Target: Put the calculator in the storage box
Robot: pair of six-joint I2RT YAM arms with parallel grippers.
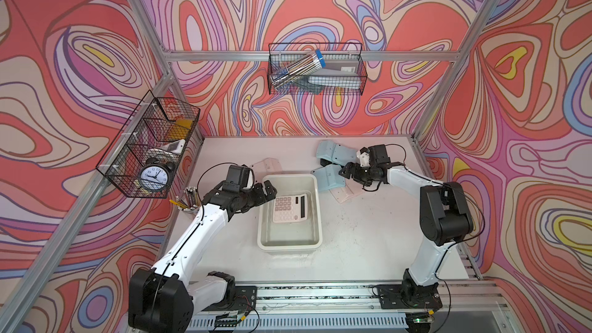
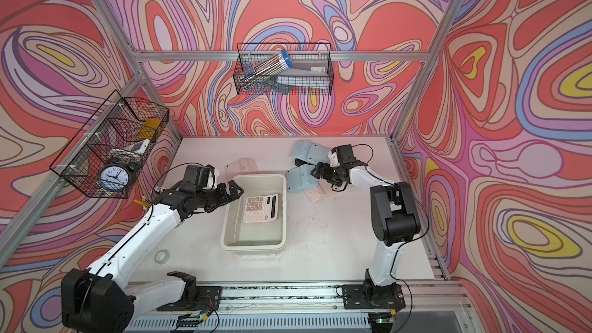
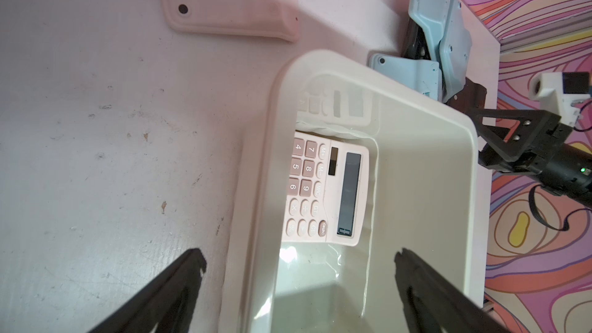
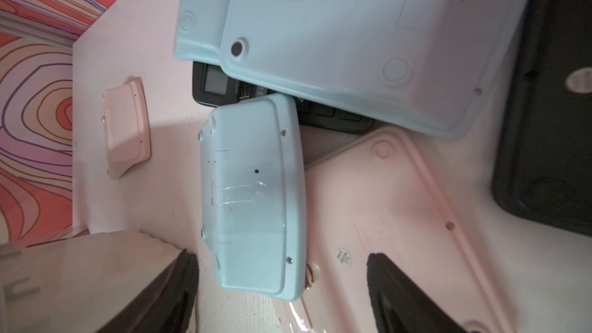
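A pink calculator [image 1: 285, 211] lies face up on the floor of the white storage box [image 1: 288, 247], towards its back; the left wrist view shows the calculator [image 3: 346, 148] well inside the walls. My left gripper is open above the box's left rim, nothing between its fingers. At the back right of the table, my right gripper is parted, with its fingers [image 4: 394, 296] over a pile of face-down calculators. Below it are a blue calculator [image 4: 252, 197] and a pink calculator [image 4: 385, 215]; no gap is closed on either.
A larger blue calculator [image 4: 345, 43] rests on a black one [image 4: 326, 114], and another black calculator [image 4: 548, 141] lies at the right. A further pink calculator [image 3: 231, 0] is behind the box. Bare table [image 1: 376, 234] stretches right of the box.
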